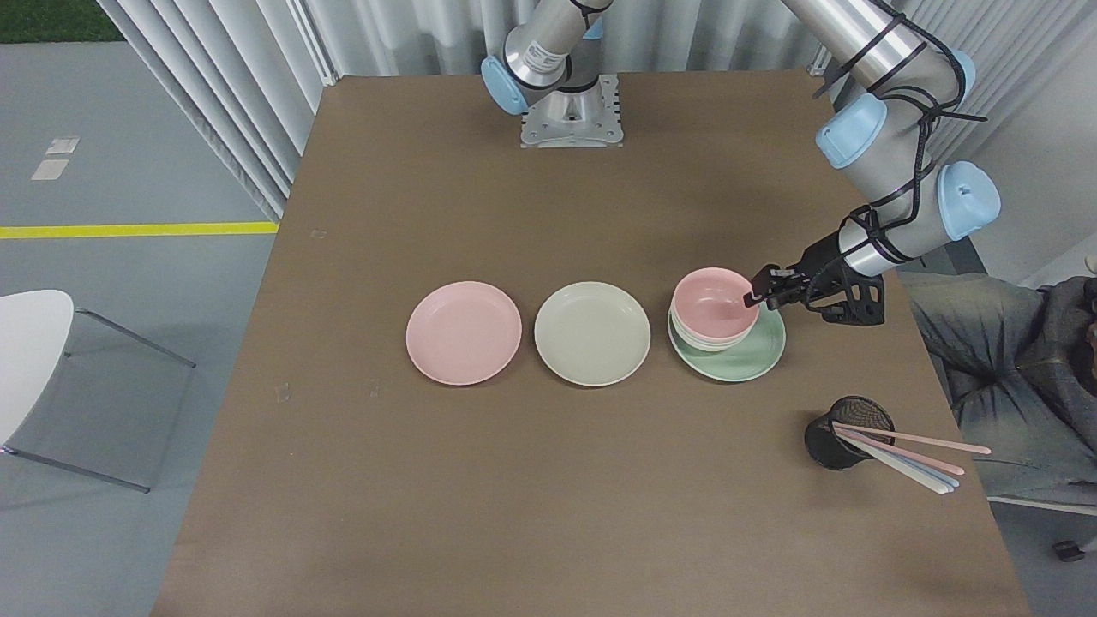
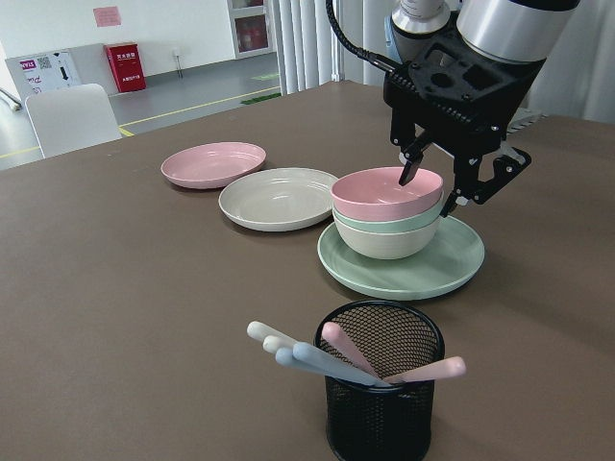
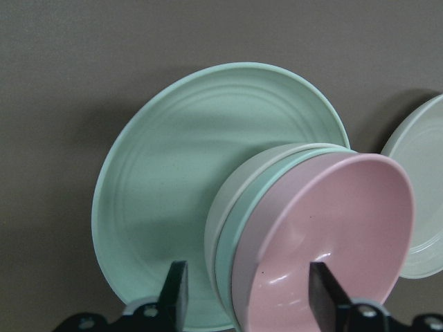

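A nested stack of bowls, pink (image 1: pixel 711 298) on top, then mint (image 2: pixel 384 225) and cream (image 2: pixel 384 246), sits on the mint plate (image 1: pixel 746 360). My black gripper is open at the stack's near-right side in the front view, fingertips at or just above the pink rim; whether they touch it I cannot tell. In the wrist view the fingertips are apart, the stack's side between and beneath them.
A white plate (image 1: pixel 591 334) and pink plate (image 1: pixel 464 334) lie left of the stack. A black mesh cup (image 2: pixel 380 423) with chopsticks stands nearer the front right. The table's front-left area (image 1: pixel 432 514) is clear.
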